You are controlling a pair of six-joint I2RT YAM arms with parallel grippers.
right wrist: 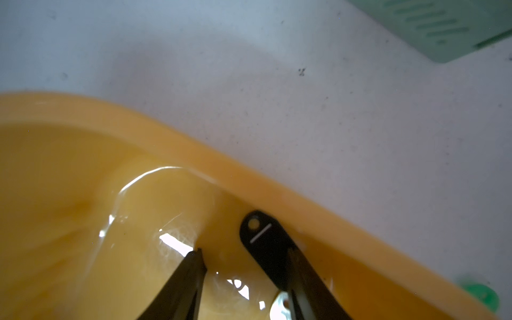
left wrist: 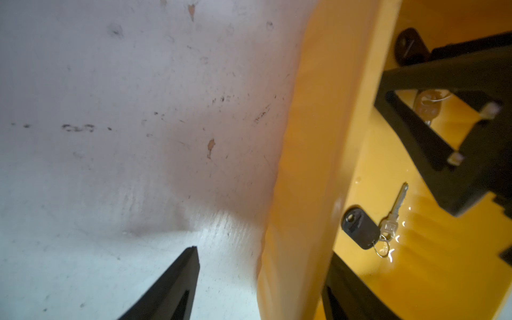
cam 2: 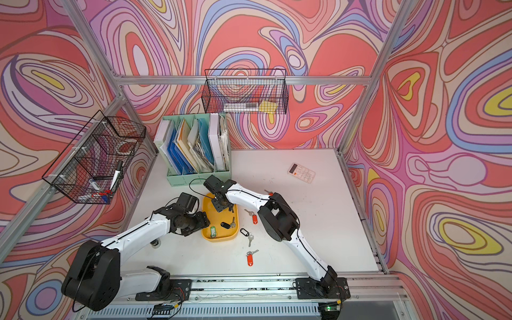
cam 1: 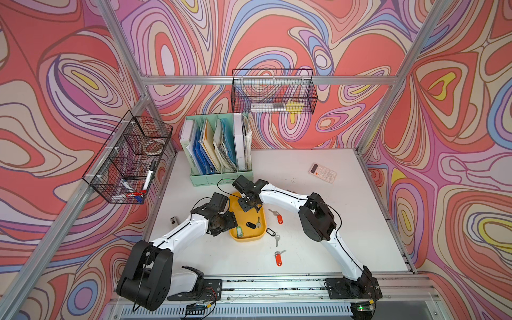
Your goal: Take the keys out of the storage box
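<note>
The yellow storage box [cam 1: 245, 239] stands on the table with both grippers at it. My left gripper is open, its fingers on either side of the box's left wall. Inside the box, a black-tagged key [left wrist: 360, 226] lies on the floor in the left wrist view. Near the back wall is another black tag [right wrist: 266, 245], with a bit of metal at its lower end. My right gripper is open over this part of the box; one finger [right wrist: 298, 282] partly covers the tag. Between its tips yellow floor and part of the black tag show.
Right of the box lie red-tagged keys [cam 1: 279, 218] and a black-framed tag with a key [cam 1: 271, 232]. A green and white item [cam 1: 239, 231] sits in the box's front corner. The green file holder [cam 1: 208, 180] stands close behind. Table space is free at the right.
</note>
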